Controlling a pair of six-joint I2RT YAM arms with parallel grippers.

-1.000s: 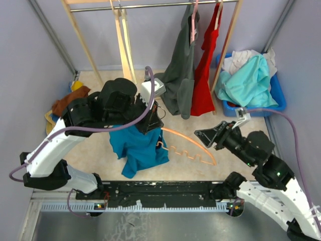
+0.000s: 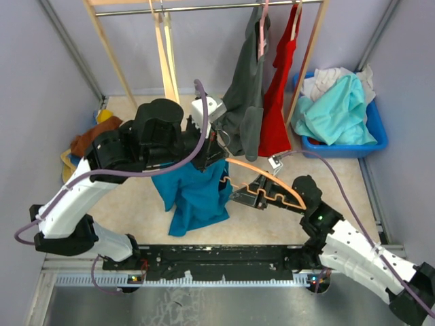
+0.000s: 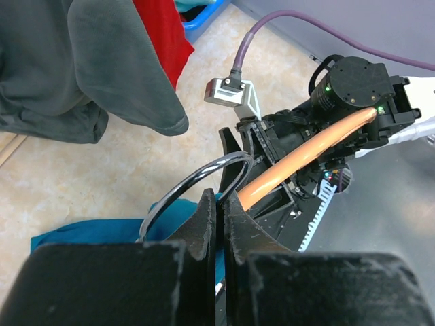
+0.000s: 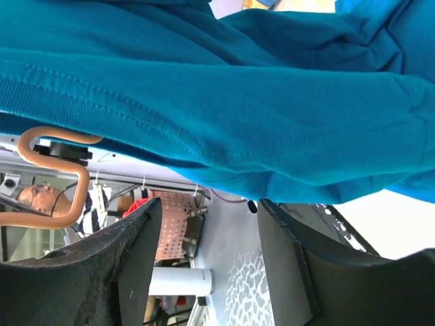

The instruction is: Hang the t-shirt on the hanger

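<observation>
The blue t-shirt [image 2: 194, 200] hangs below my left gripper [image 2: 219, 155], with one side of the orange hanger [image 2: 272, 179] inside it. In the left wrist view, my left gripper is shut at the base of the hanger's metal hook [image 3: 185, 183]. The hanger's other side sticks out bare to the right. My right gripper [image 2: 246, 197] is open by the shirt's right edge, under the bare bar. In the right wrist view, the shirt's hemmed edge [image 4: 224, 153] crosses just beyond my spread fingers, with nothing seen between them. The hanger's wavy lower bar [image 4: 83, 190] shows at left.
Behind stands a rack with a metal rail [image 2: 204, 8], carrying a grey garment [image 2: 245, 95], a red garment [image 2: 277, 109] and bare hangers. A blue basket [image 2: 340, 151] of clothes stands at the back right. Floor is clear between the shirt and the basket.
My right gripper has moved left and down from the open floor to the shirt's edge. The left gripper and hanger have shifted slightly right and up.
</observation>
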